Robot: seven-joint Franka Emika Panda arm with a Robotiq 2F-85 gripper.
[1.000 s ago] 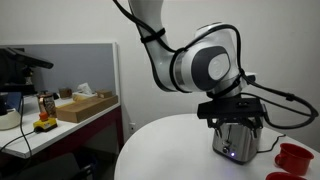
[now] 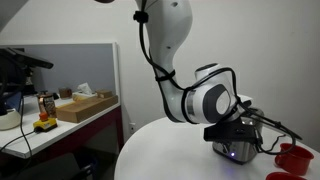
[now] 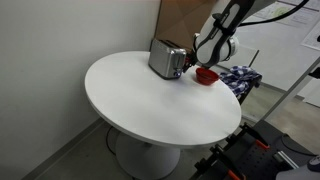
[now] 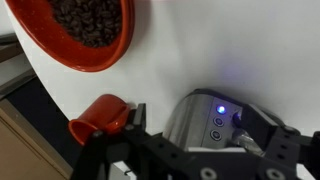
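The silver toaster (image 2: 238, 149) stands on the white round table, with the arm in front of and above it. In the wrist view the toaster (image 4: 205, 125) shows its control end, with a column of buttons (image 4: 219, 122), the top one lit blue, and a dark lever beside them. My gripper is open above this end, its two fingers (image 4: 257, 122) well apart. Nothing shows held between them. Whether the gripper touches the toaster cannot be told. In the second exterior view the toaster (image 3: 166, 59) is near the table's far edge, beside the arm.
A red bowl of dark beans (image 4: 93, 60) and a red cup (image 4: 100, 117) lie near the toaster. A checkered cloth (image 3: 239, 80) is at the table's edge. Much of the white table (image 3: 130, 95) is bare. A side table holds boxes (image 2: 88, 107).
The arm has come down toward the toaster over the last second, and its gripper is lower, hiding more of the toaster's front. The toaster and the red cup have stayed put.
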